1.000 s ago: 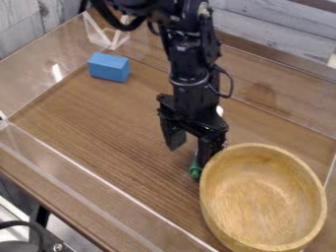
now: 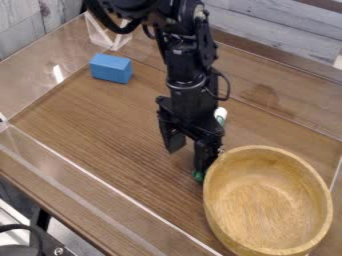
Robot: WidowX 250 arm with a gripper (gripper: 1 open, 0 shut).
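The black robot arm [image 2: 182, 70] reaches down from the top centre, its gripper [image 2: 189, 145] open and low over the wooden table just left of a large tan bowl [image 2: 265, 236]. A small green object [image 2: 199, 174] shows below the gripper at the bowl's left edge, partly hidden. Behind the arm the white end of the same green object [image 2: 219, 117] shows, partly covered.
A blue block [image 2: 111, 68] sits at the back left, with a clear plastic piece [image 2: 112, 25] beyond it. The left and middle table [image 2: 87, 140] is otherwise bare. A white wall edge runs along the back right.
The gripper has shifted slightly left over the green object. The bowl and blue block have not visibly moved.
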